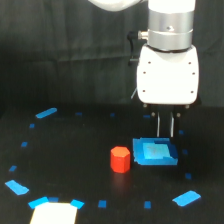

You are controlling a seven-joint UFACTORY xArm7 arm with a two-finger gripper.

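Note:
My gripper [165, 128] hangs fingers down at the right of centre, with a gap between its two thin fingers and nothing seen in it: it is open. Behind and below its fingertips a shallow blue tray [139, 153] lies on the dark table; its lighter blue floor looks empty. A red hexagonal block [120, 160] stands on the table just left of the tray, apart from my gripper. How far my fingertips are above the tray is hard to tell.
Blue tape strips mark the table, among them one at the left [17, 187] and one at the right [186, 198]. A pale, cream-coloured object [54, 213] with blue beside it is cut off by the bottom edge. The left middle of the table is clear.

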